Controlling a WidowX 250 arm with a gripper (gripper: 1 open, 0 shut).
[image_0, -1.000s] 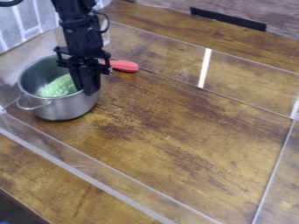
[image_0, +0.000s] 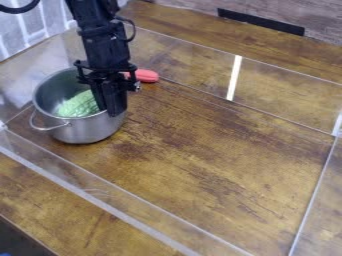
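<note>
A steel pot (image_0: 79, 128) with side handles stands at the left of the wooden surface, a pale green item (image_0: 76, 105) inside it. My black gripper (image_0: 115, 100) reaches down over the pot's right side, its fingertips at or inside the rim; I cannot see whether they are open or shut, or what is between them. A red object (image_0: 146, 76) lies just behind the pot, partly hidden by the arm.
The wooden surface (image_0: 227, 160) is clear to the right. Clear strips or panels cross it along the edges, with a white strip (image_0: 234, 78) at the back. A wall is at the back right.
The pot and gripper have shifted slightly over the last second, the pot a little down in the view. The red object looks unmoved.
</note>
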